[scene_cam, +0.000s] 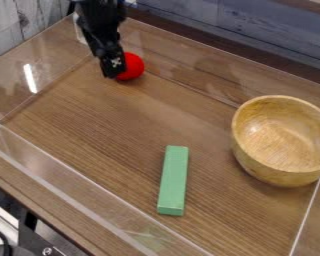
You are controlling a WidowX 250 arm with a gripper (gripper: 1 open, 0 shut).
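The black gripper (112,60) hangs over the wooden table at the upper left, its fingers open, one in front of the left side of a red round object (131,69). Whether they touch it cannot be told. The red object is partly hidden by the gripper.
A wide tan wooden bowl (279,140) sits at the right. A green bar (175,178) lies at the lower middle. The middle and left of the table (96,150) are otherwise clear. The table's edge runs along the lower left.
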